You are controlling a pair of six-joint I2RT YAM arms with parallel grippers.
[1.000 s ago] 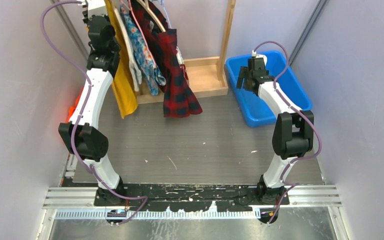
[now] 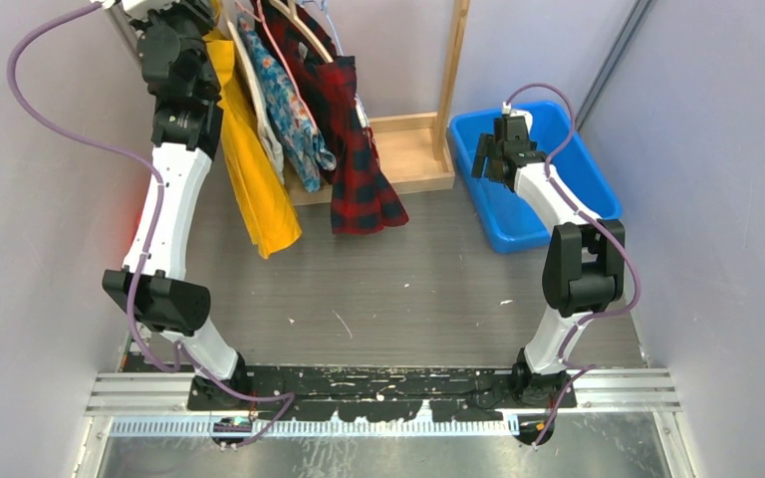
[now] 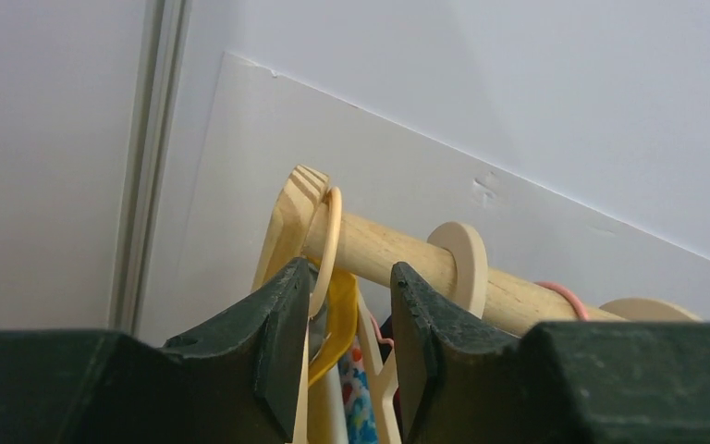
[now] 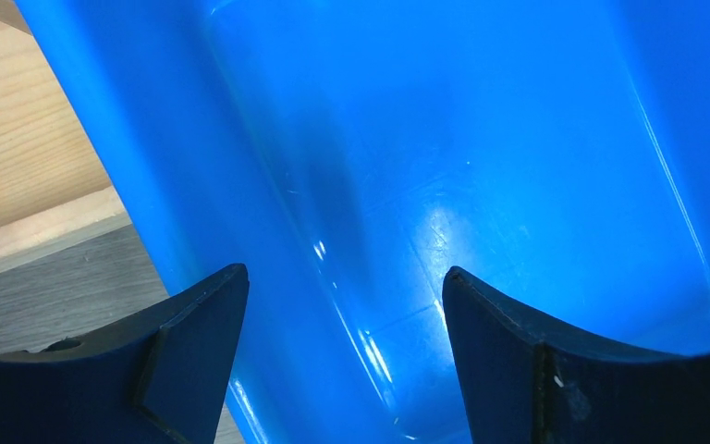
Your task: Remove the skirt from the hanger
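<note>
On the wooden rack hang a yellow garment (image 2: 264, 209), a floral one (image 2: 294, 129), a red plaid one (image 2: 359, 189) and others on hangers; which is the skirt I cannot tell. My left gripper, at the rack's top left, has its fingers apart, just before the hanger rod (image 3: 374, 245) and a pale hanger hook (image 3: 331, 231); nothing shows gripped. My right gripper stands open and empty over the blue bin.
The blue bin (image 2: 593, 199) is empty at the right, beside the rack's base (image 2: 408, 154). The floor between the arms is clear. Walls close in on both sides.
My left arm has moved leftward at the top of the rack, and the yellow garment's lower end has swung right. The right arm is still.
</note>
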